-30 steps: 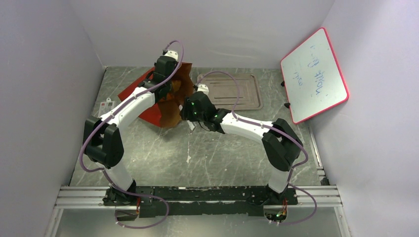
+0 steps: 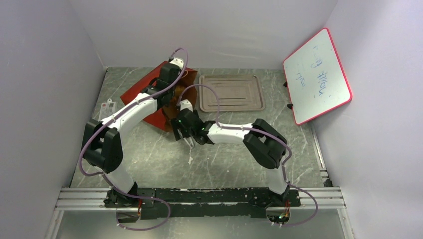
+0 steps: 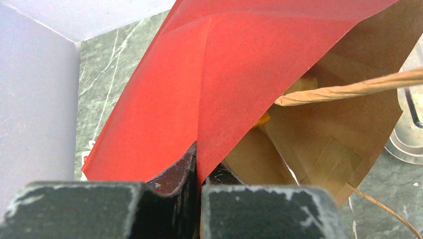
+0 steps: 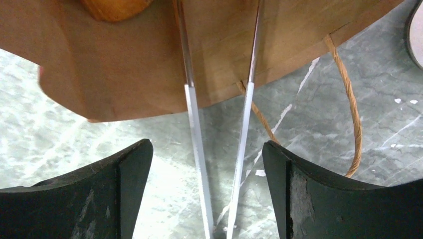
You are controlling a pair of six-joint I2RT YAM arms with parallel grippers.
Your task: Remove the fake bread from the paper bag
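The red and brown paper bag [image 2: 137, 87] lies on its side at the back left, held at its red flap [image 3: 239, 59] by my left gripper. My right gripper stands open at the bag's mouth [image 4: 124, 64], over two long thin pale rods [image 4: 197, 139] sticking out of it. A round golden-brown piece [image 4: 114, 7], likely bread, shows inside at the top of the right wrist view. Yellowish pieces [image 3: 262, 119] are partly hidden in the left wrist view.
A metal tray [image 2: 234, 92] lies at the back centre, right of the bag. A whiteboard [image 2: 317, 74] leans at the right. The front of the marble table [image 2: 234, 169] is clear.
My right gripper has moved left and toward the front, down over the rods, which now stick out of the bag. The left arm has shifted slightly toward the front and right.
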